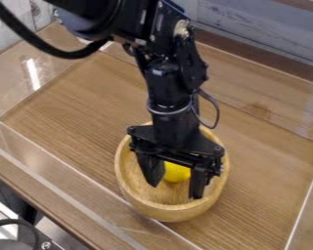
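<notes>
A round light wooden bowl [136, 192] stands on the wooden table in the middle of the camera view. My black gripper [175, 182] hangs down into it, open, its two fingers on either side of a yellow object [178, 172]. The upper part of the yellow object is hidden behind the gripper, so its shape is hard to tell.
The wooden tabletop [81, 112] is clear to the left and right of the bowl. A pale wall [264, 24] runs along the back. A dark cable lies at the lower left beyond the table's edge.
</notes>
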